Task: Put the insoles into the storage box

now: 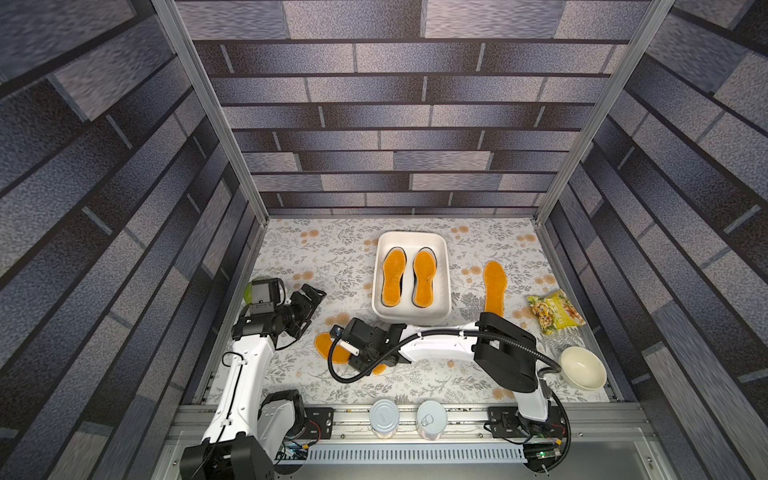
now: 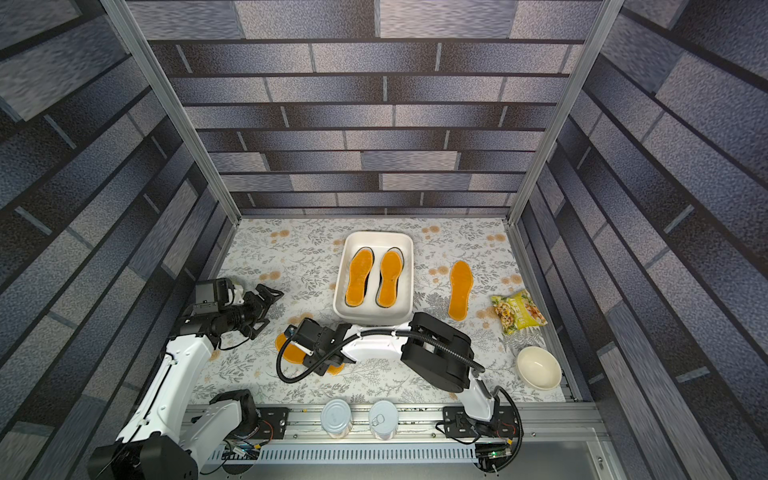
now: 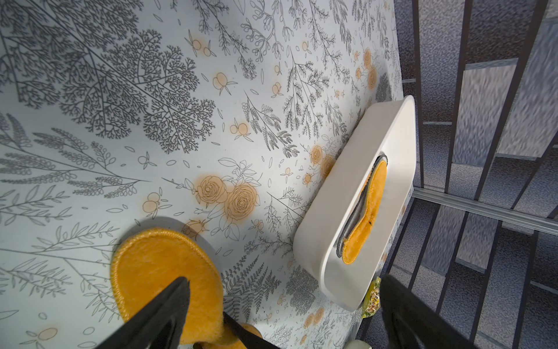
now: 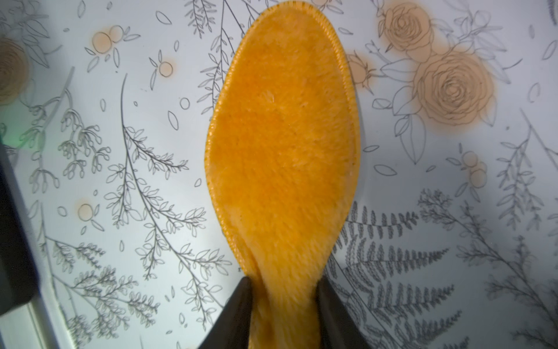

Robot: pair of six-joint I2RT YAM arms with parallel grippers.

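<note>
The white storage box [image 1: 384, 313] stands at the table's middle with two orange insoles [image 1: 393, 276] lying side by side in it. A third orange insole [image 2: 461, 289] lies flat to the right of the box. In front of the box, another orange insole [image 4: 284, 133] rests on the table under my right gripper. Its fingers [image 4: 237, 311] are at both edges of the insole's narrow waist, where the fabric creases; how firmly they press cannot be told. My left gripper [image 1: 311, 312] is open and empty, left of the box; its view shows that insole's end [image 3: 165, 273].
A yellow snack bag [image 1: 555, 311] and a cream bowl [image 1: 583, 368] lie at the right. Two cans [image 1: 384, 417] stand at the front edge. My right arm [image 1: 448, 344] crosses the table just in front of the box. Behind the left gripper a green object is partly hidden.
</note>
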